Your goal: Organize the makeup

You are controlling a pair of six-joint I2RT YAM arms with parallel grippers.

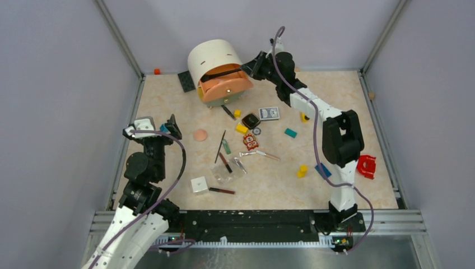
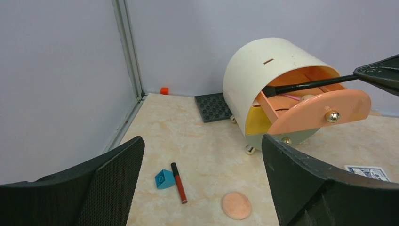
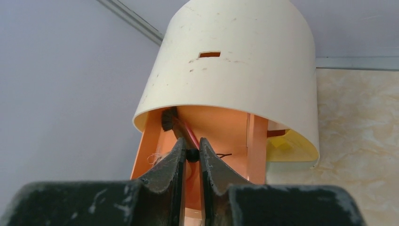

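A cream barrel-shaped organizer [image 1: 213, 53] stands at the back, its peach drawer [image 2: 315, 113] pulled out with brushes inside. My right gripper is shut on the handle of a black makeup brush [image 2: 324, 83], whose bristle end rests inside the drawer at its far side. My left gripper hangs open at the table's left, nothing between its fingers. On the table lie a peach puff [image 1: 200, 135], a brush [image 1: 263, 155], several pencils and sticks, and a black compact [image 1: 251, 120].
A black grid pad [image 1: 187, 82] lies left of the organizer. Small blocks, a card box [image 1: 269, 113], a clear bag [image 1: 223, 172], a white cube [image 1: 199, 185] and a red object [image 1: 366, 166] are scattered about. The front right of the table is fairly clear.
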